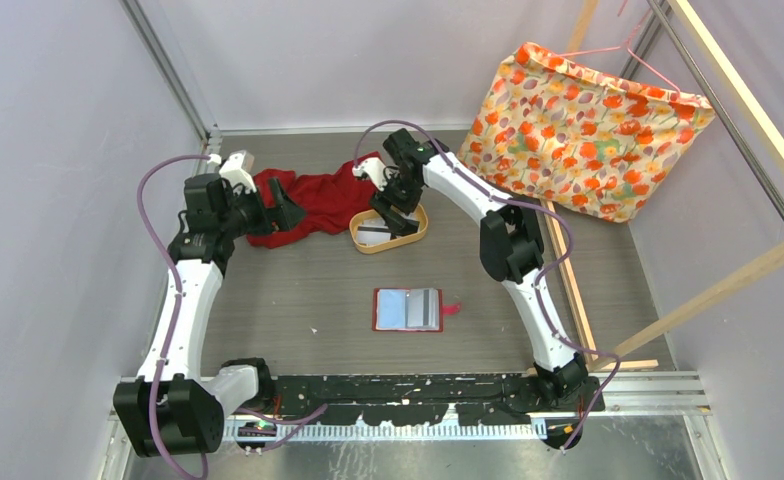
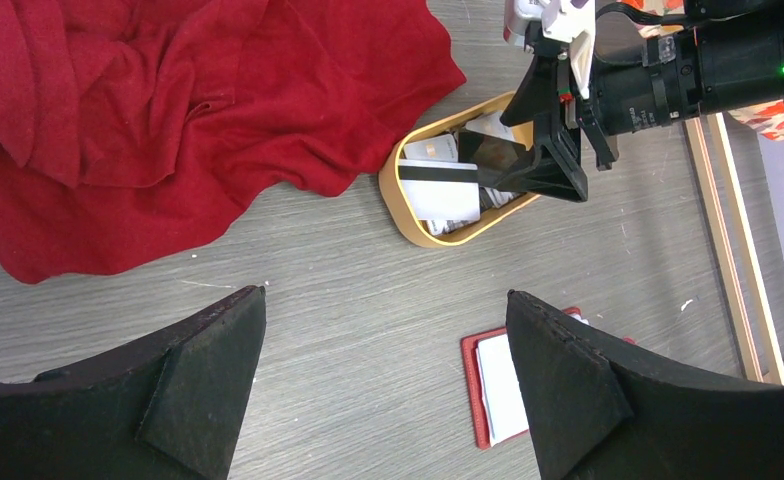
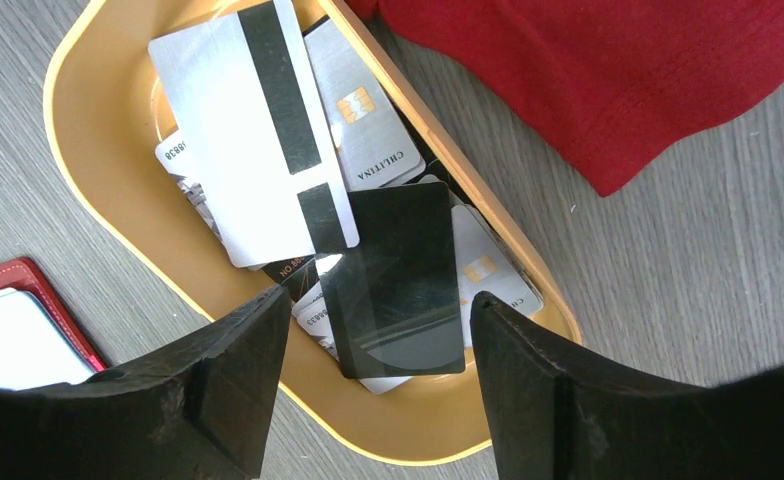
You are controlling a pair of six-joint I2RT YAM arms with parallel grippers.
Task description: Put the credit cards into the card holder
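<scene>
Several cards lie loose in a yellow oval basket (image 1: 425, 230). In the right wrist view a black card (image 3: 398, 290) and a white card with a black stripe (image 3: 238, 120) lie on top. My right gripper is over the basket, its fingers apart on either side of the black card; nothing is gripped. In the top view the red card holder (image 1: 375, 311) lies spread out in front of the basket, showing clear sleeves. My left gripper stands open and empty, to the left of the basket.
Behind and left of the basket lies a crumpled red cloth (image 1: 320, 195). A floral cloth (image 1: 588, 130) hangs at the back right, beside a wooden frame (image 1: 568, 275). Bare table surrounds the card holder.
</scene>
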